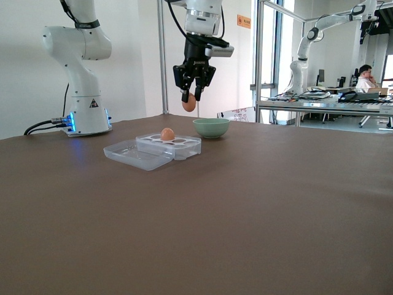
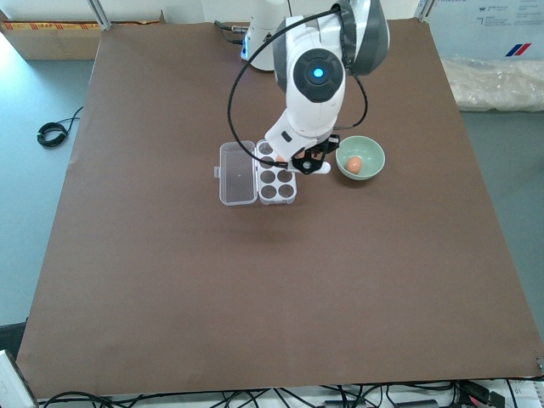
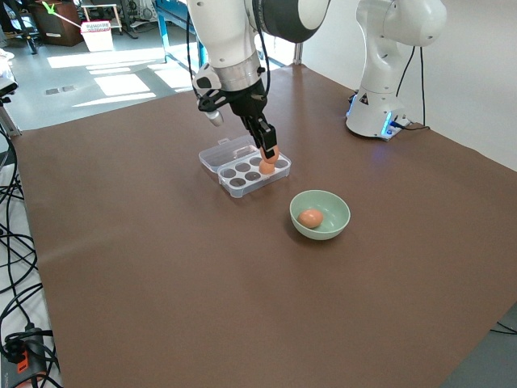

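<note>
My gripper (image 1: 190,92) is shut on an egg (image 1: 189,105), held above the table between the egg carton and the bowl in the top view. The clear plastic carton (image 2: 277,189) has its lid (image 2: 237,173) open flat and eight round wells. Another egg (image 1: 167,134) sits in the carton. The green bowl (image 3: 329,202) holds an egg (image 3: 311,218) and stands beside the carton. In the left view my wrist hides the held egg and part of the carton.
The brown table (image 2: 272,297) is clear around these things, especially its front half. The white arm base (image 1: 89,120) stands at the back, with cables trailing from it. More cables lie off the table's edge.
</note>
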